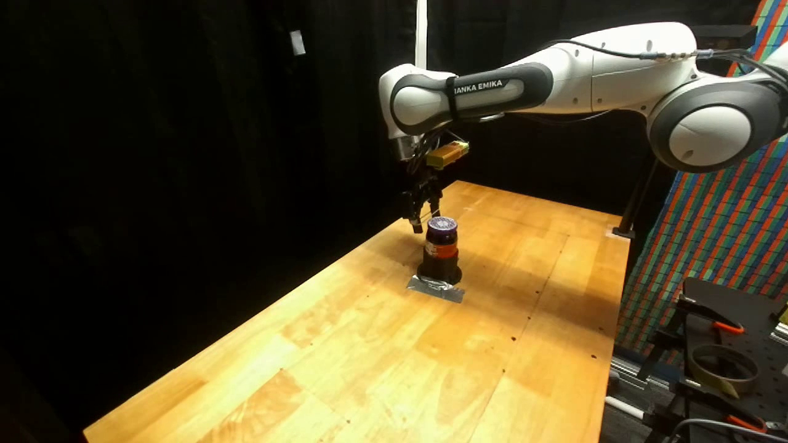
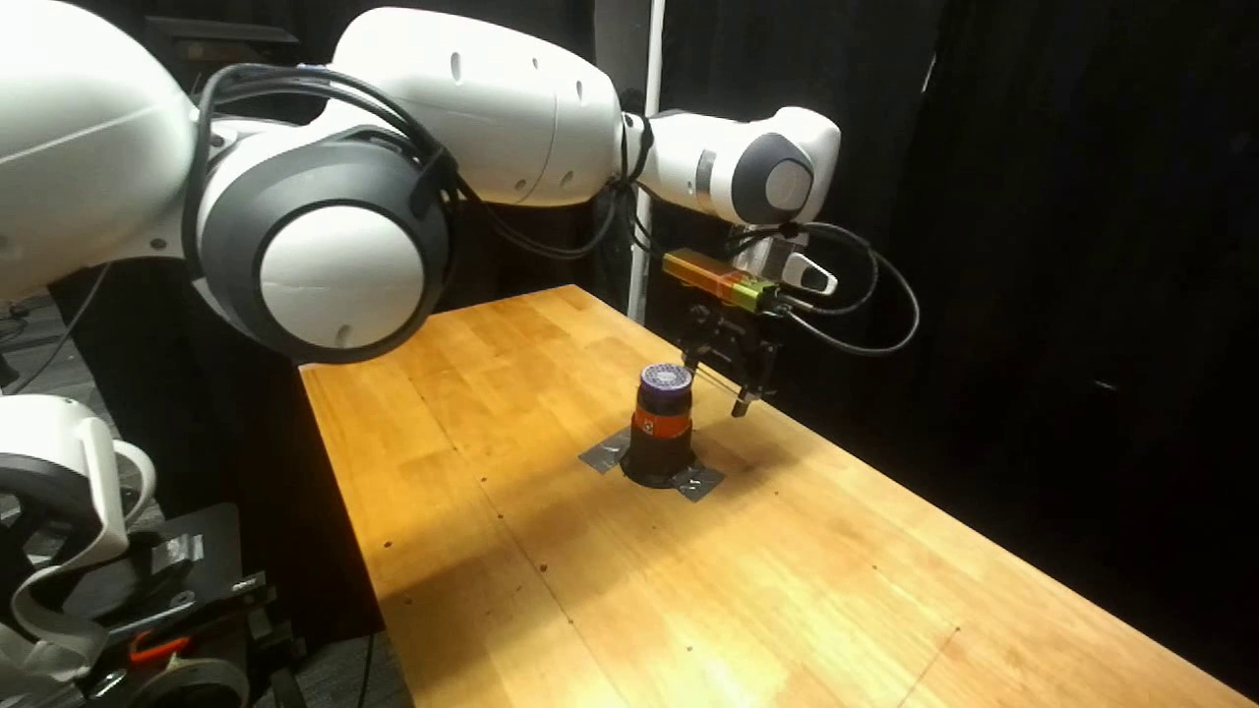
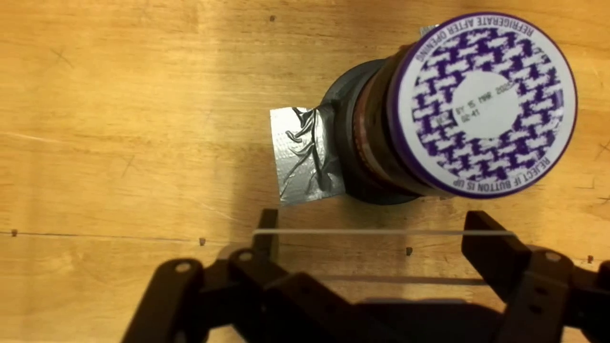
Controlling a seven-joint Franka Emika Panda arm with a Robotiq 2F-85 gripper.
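A dark jar (image 1: 441,250) with an orange label and a purple-and-white lid (image 3: 486,105) stands upright in a round black holder (image 2: 648,474). Silver tape (image 3: 306,154) fixes that holder to the table. My gripper (image 1: 426,221) is open beside the jar, its fingertips around lid height and apart from it. In the wrist view the fingers (image 3: 267,234) stand wide apart below the jar, which lies toward the upper right. A thin pale strand (image 3: 371,231) stretches from one fingertip to the other, and nothing else shows between them.
The wooden table (image 1: 354,347) is bare apart from the taped holder and jar. Its far long edge runs close behind my gripper. Off the table, a black cart (image 1: 727,332) carries a tape roll (image 1: 722,367) and clamps.
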